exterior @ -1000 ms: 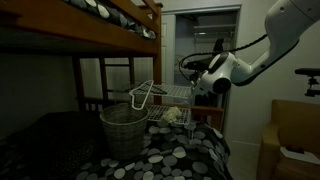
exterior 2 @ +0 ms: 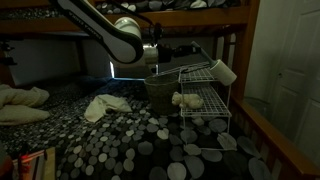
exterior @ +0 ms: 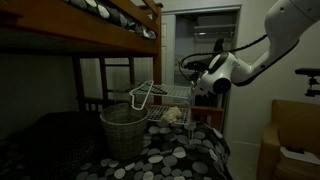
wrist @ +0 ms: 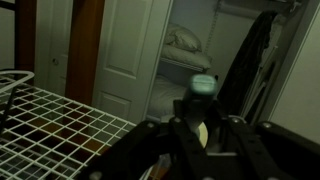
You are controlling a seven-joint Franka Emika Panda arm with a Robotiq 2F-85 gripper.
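Note:
My gripper is at the bottom of the wrist view, its fingers shut around a dim object (wrist: 202, 86) with a pale bluish end; its shape is hard to make out. In exterior view 2 the gripper (exterior 2: 200, 48) is above the top shelf of a white wire rack (exterior 2: 206, 112). A white, cup-like object (exterior 2: 222, 72) is tilted near the rack's upper right corner, close to the gripper. This is the held object. In exterior view 1 the gripper's tips are dark and unclear.
A woven basket (exterior: 124, 132) stands beside the rack. A pale, crumpled item (exterior 2: 187, 100) rests on the lower shelf. The bunk's wooden rail (exterior 2: 285, 148) runs along the right, and a white cloth (exterior 2: 107, 106) lies on the dotted bedding. A brown armchair (exterior: 290, 130) is opposite.

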